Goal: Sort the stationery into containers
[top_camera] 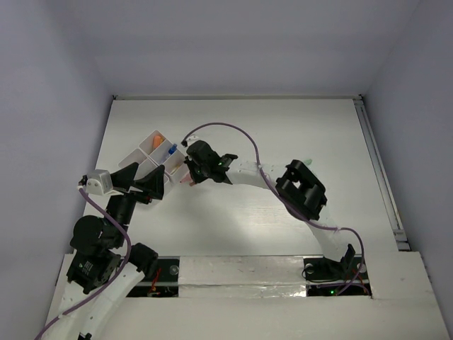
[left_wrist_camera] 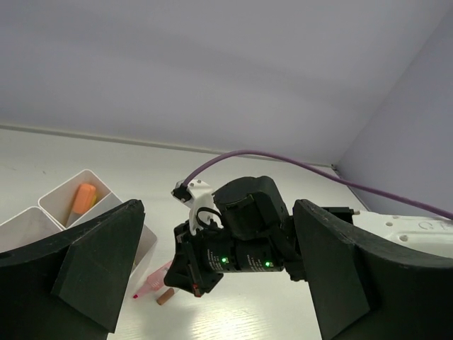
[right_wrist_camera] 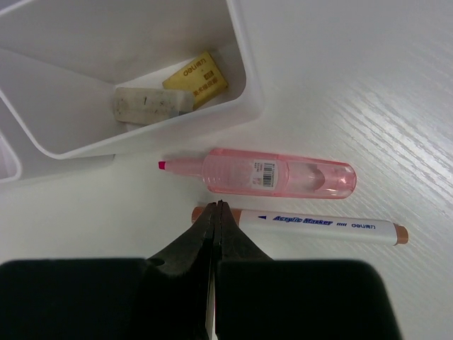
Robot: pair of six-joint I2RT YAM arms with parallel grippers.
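Observation:
In the right wrist view my right gripper is shut with nothing in it, its tips overlapping the capped end of the brown acrylic marker [right_wrist_camera: 318, 225]. That marker lies on the table, outside the fingers. Parallel to it, nearer the container, rests a pink highlighter [right_wrist_camera: 244, 173]. The white container [right_wrist_camera: 249, 106] holds a yellow deli eraser box [right_wrist_camera: 197, 79] and a translucent whitish block [right_wrist_camera: 152, 105]. My left gripper is open and empty, held beside the containers; in the top view it hangs at their lower left.
The other containers hold an orange item [top_camera: 158, 142] and a blue item [top_camera: 172, 149]. My right arm [top_camera: 244, 173] stretches across the middle of the table. A pale green item lies behind it, partly hidden by the arm. A purple cable [left_wrist_camera: 297, 163] arches over the right arm.

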